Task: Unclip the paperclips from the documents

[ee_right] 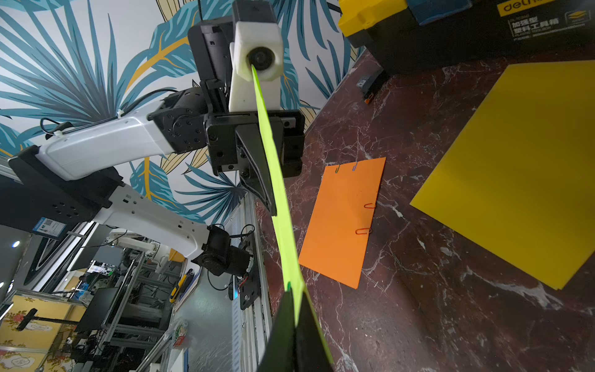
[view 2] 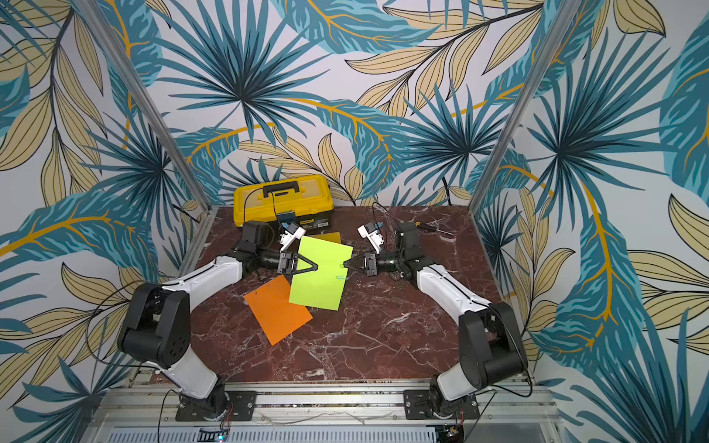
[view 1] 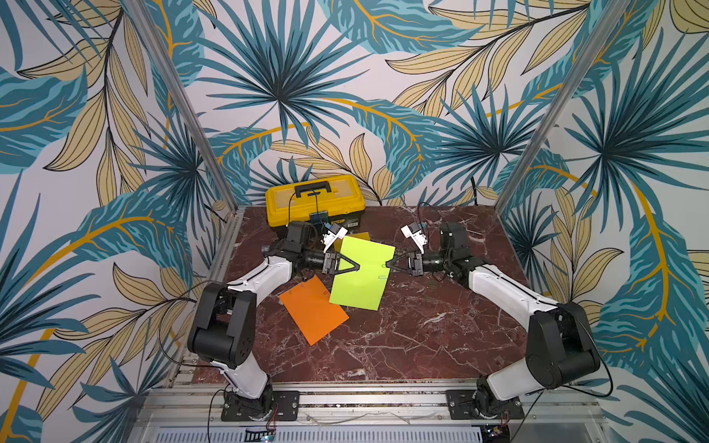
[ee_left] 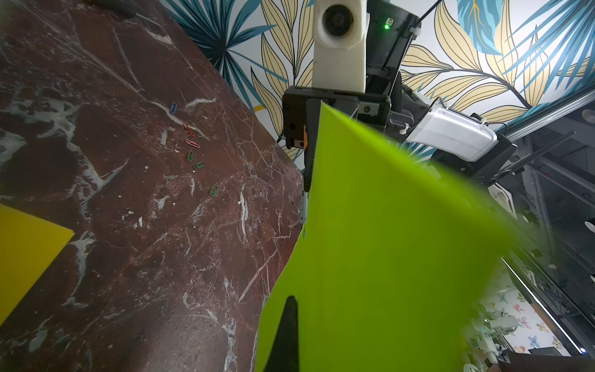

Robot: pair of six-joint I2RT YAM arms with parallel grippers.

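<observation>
Held up off the table, a lime-green document (view 1: 359, 291) has my left gripper (view 1: 357, 268) shut on it. In the left wrist view the sheet hides much of the right arm. My right gripper (view 1: 389, 264) is shut at the opposite edge, its fingertips touching where a green paperclip (ee_right: 288, 286) shows. Whether that clip lies between the fingers I cannot tell. A second clip (view 1: 383, 277) sits just below on the same edge. The orange document (ee_right: 341, 217) lies flat, with red paperclips (ee_right: 363, 231) on one edge and darker clips (ee_right: 354, 166) on another.
Several loose paperclips (ee_left: 192, 143) lie on the marble table right of the sheets. A yellow document (ee_right: 514, 167) lies in front of the yellow toolbox (view 1: 316, 199). The table's front right (view 1: 443, 339) is clear.
</observation>
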